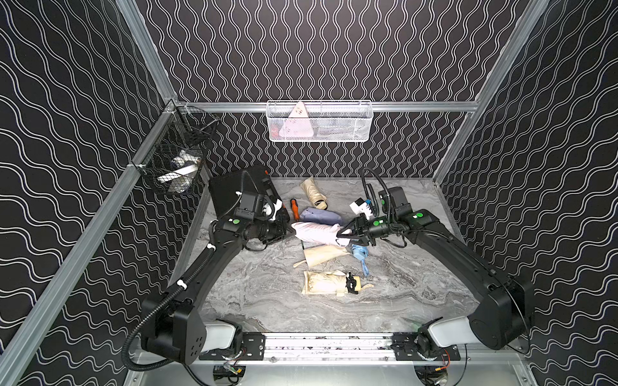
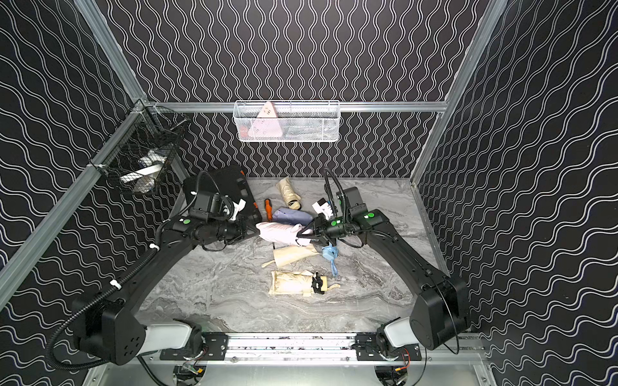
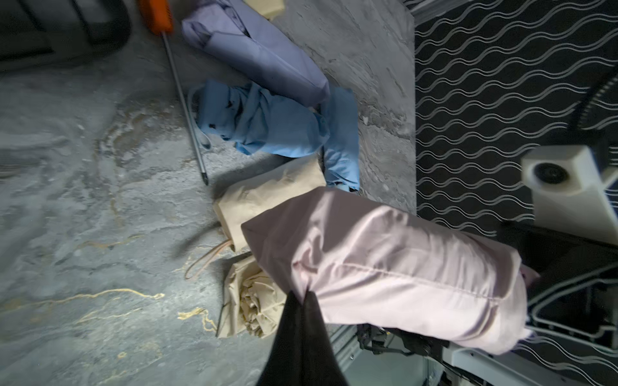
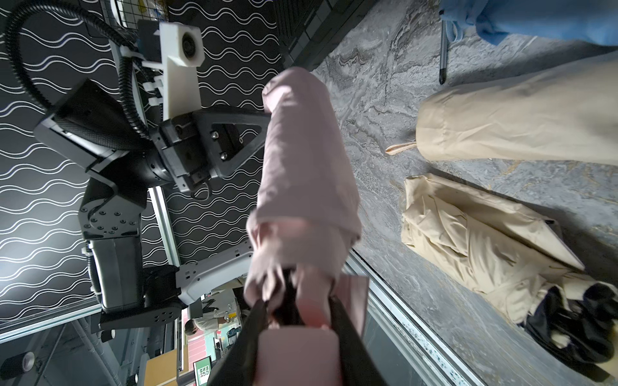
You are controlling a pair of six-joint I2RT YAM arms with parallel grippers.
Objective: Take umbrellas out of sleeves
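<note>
A pink sleeved umbrella is held between my grippers above the table. My left gripper is shut on the gathered cloth at the sleeve's tip. My right gripper is shut on the bunched other end, where pink fabric and a dark part show. Beneath lie a cream umbrella, blue bundles, a lavender bundle and a crumpled cream bundle with black. Another cream umbrella lies at the back.
An orange-handled screwdriver and a black case are left of the bundles. A white wire basket hangs on the back wall, a black one on the left. The table's front corners are clear.
</note>
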